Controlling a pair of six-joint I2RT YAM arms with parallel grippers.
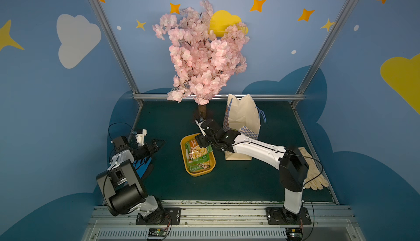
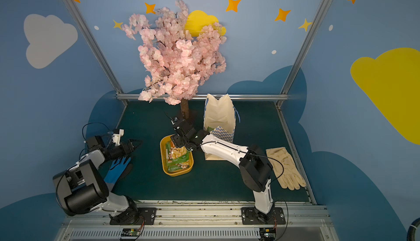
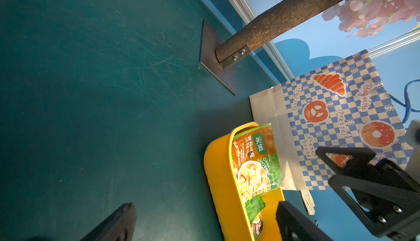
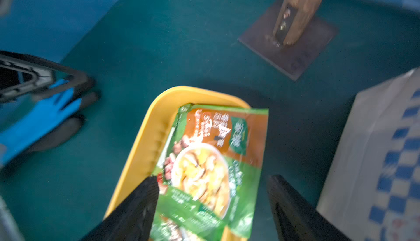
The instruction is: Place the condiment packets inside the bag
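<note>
Green-and-orange condiment packets (image 1: 199, 152) lie stacked in a yellow tray (image 1: 183, 160) mid-table, the top one (image 4: 201, 171) reaching over the tray's right rim in the right wrist view. My right gripper is open above them, with nothing between its fingers. The paper bag (image 3: 332, 118), checkered with pastry prints, stands open just right of the tray (image 3: 218, 175); a bit of green shows inside it in the top right view. My left gripper stands open at the left side of the table, pointing toward the tray, empty.
A blossom tree (image 1: 201, 53) on a square metal base stands behind the tray. A blue glove (image 2: 116, 168) lies under the left arm and a cream glove (image 2: 286, 168) at the far right. The table between left gripper and tray is clear.
</note>
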